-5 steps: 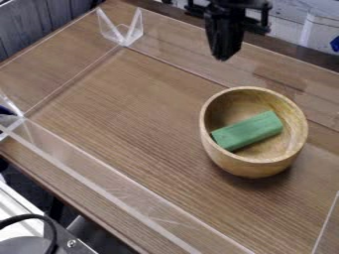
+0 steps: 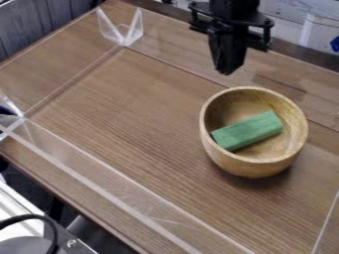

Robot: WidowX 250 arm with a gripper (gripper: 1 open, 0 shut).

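Note:
A wooden bowl (image 2: 255,157) sits on the right part of the wooden table, with a green rectangular block (image 2: 247,130) lying inside it. My black gripper (image 2: 228,62) hangs above and behind the bowl at the top of the view, apart from it. Its fingertips look closed together, with nothing visible between them.
The wooden tabletop (image 2: 113,109) is largely bare to the left and front of the bowl. Clear plastic corner pieces stand at the back left and left edge. A silver object with a black cable (image 2: 30,238) is at the bottom left corner.
My gripper has moved down in the view, a little toward the bowl, over the last second. The bowl and the green block have not moved.

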